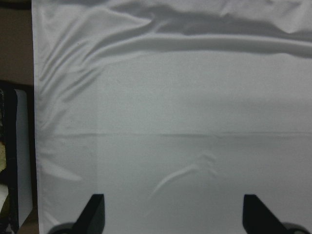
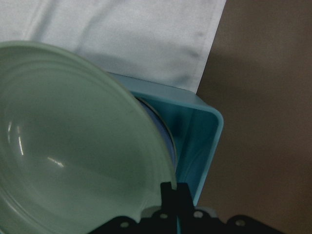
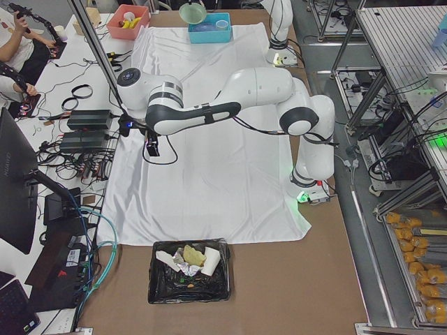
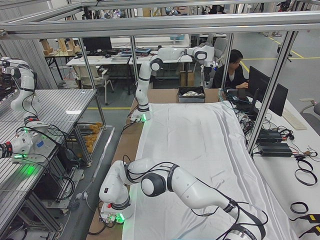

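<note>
My right gripper is shut on the rim of a pale green plate [image 2: 73,136], which it holds over a blue bin [image 2: 197,146]; a blue dish [image 2: 163,127] shows inside the bin, partly hidden by the plate. In the camera left view the plate [image 3: 192,12] is at the top edge above the bin [image 3: 209,36]. My left gripper stands open above the white cloth [image 1: 195,97], nothing between its fingers.
A black bin [image 3: 188,286] with crumpled scraps sits beyond the cloth's near edge. A red bin [image 3: 129,31] stands at the far left. The cloth's middle is clear. A monitor and cables line the left side.
</note>
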